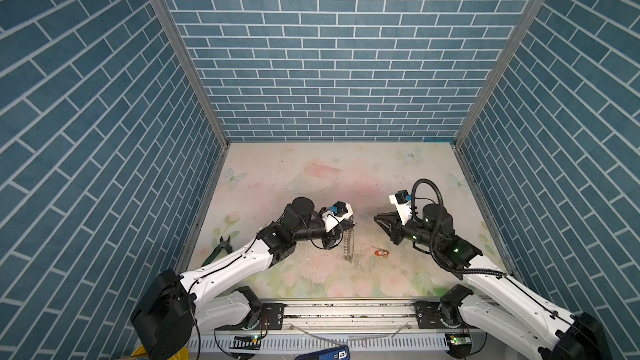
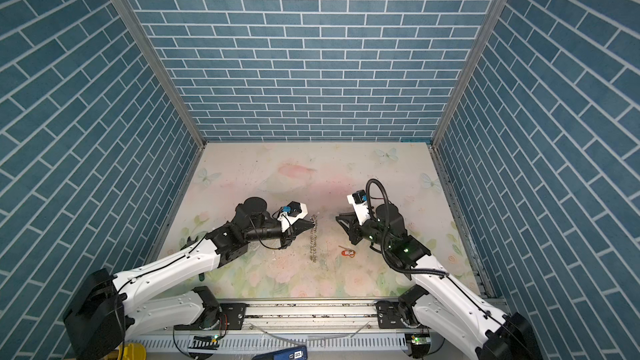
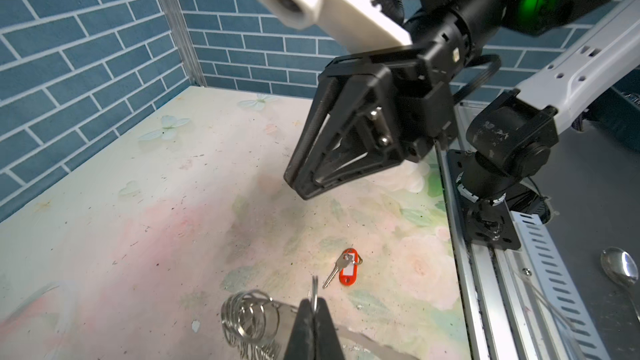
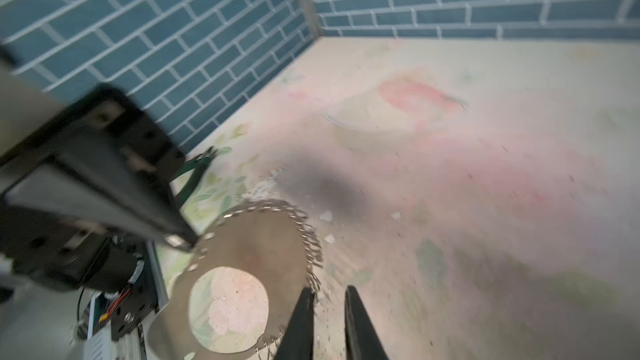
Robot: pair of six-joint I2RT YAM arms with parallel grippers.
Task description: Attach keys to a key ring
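Observation:
My left gripper is shut on a flat metal strainer with a coiled spring round its edge. My right gripper stands apart to the right, fingers slightly open, with nothing seen between them; the coiled spring in front of it is blurred in the right wrist view. On the table below lie a loose key point(image 3: 336, 268) and a red key tag point(image 3: 348, 278) with a small ring.
The back of the floral table point(image 1: 333, 166) is clear. Dark green-handled pliers point(image 1: 220, 248) lie at the far left. Tiled walls enclose the sides and back, and a metal rail point(image 1: 353, 306) runs along the front edge.

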